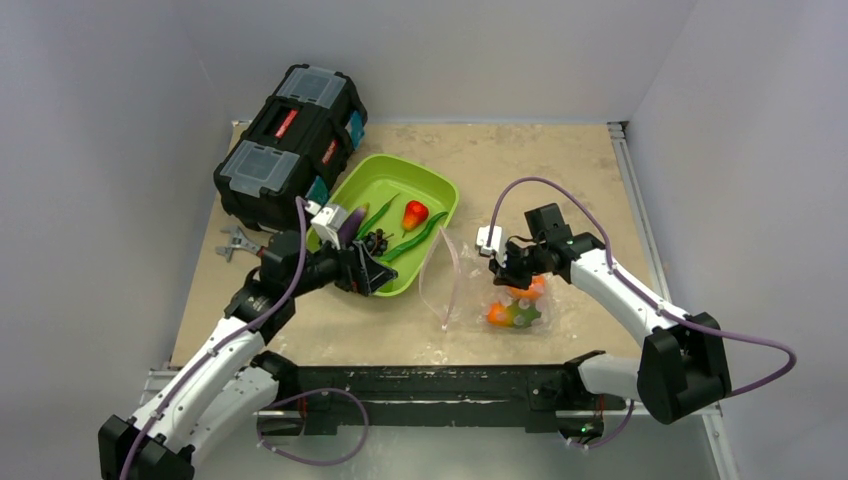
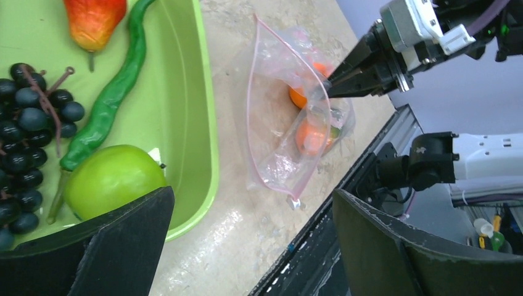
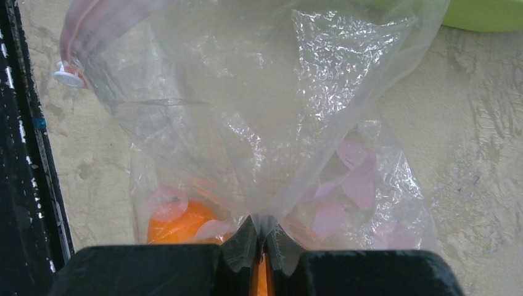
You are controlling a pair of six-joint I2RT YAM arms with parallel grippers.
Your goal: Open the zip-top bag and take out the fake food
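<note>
The clear zip bag [image 2: 277, 160] lies open on the table, its pink-rimmed mouth toward the left, orange and green fake food [image 1: 505, 313] inside. My right gripper is shut on the bag's raised upper film. My left gripper is open over the right edge of the green tray [image 2: 206, 123], nothing between its fingers. In the tray are black grapes [image 2: 28, 135], a green apple [image 2: 114, 179], green chillies [image 2: 111, 98], a red-yellow pear [image 2: 95, 18] and a purple item.
A black toolbox [image 1: 290, 140] sits at back left, with a metal wrench [image 1: 237, 240] beside it. The table's back right is clear. The dark front edge [image 1: 430, 380] runs just below the bag.
</note>
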